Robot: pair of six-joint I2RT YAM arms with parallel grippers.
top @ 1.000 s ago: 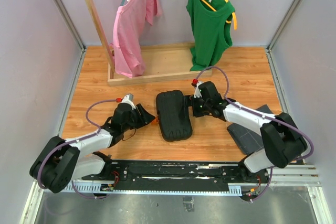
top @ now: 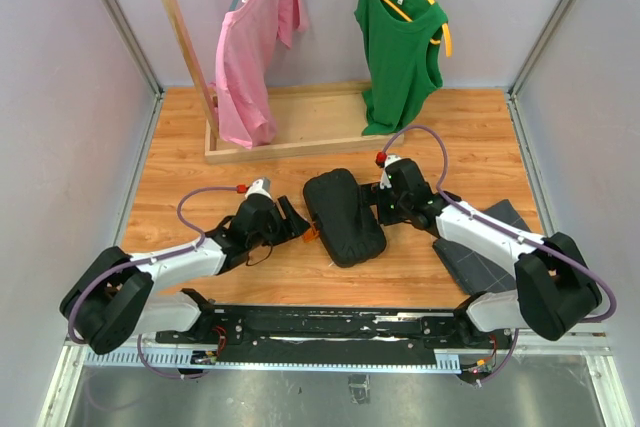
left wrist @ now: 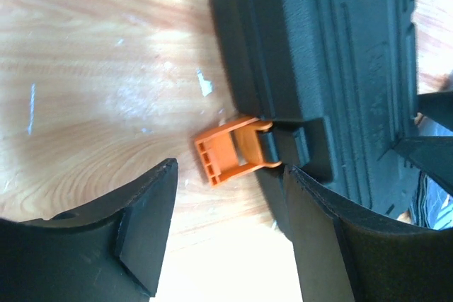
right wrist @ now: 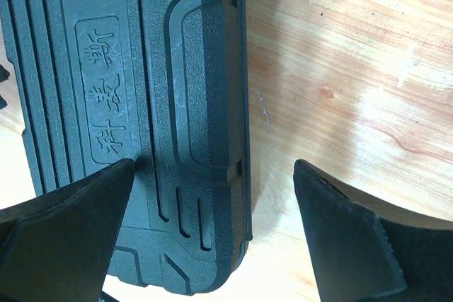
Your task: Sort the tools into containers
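A black tool case (top: 343, 217) with moulded ridges lies at the table's middle, lettering on its top (right wrist: 106, 93). An orange latch (left wrist: 219, 153) sticks out from its left side. My left gripper (top: 291, 220) is open beside that latch, its fingertips short of it in the left wrist view, nothing between them. My right gripper is open at the case's right side, one finger over the top and the other over the wood.
A dark mat (top: 480, 262) lies at the right. A wooden rack (top: 290, 152) with hanging pink and green shirts stands at the back. The table's left is clear.
The case has shifted right and tilted since a second ago, with the right arm moving right. The left arm moved slightly toward the case.
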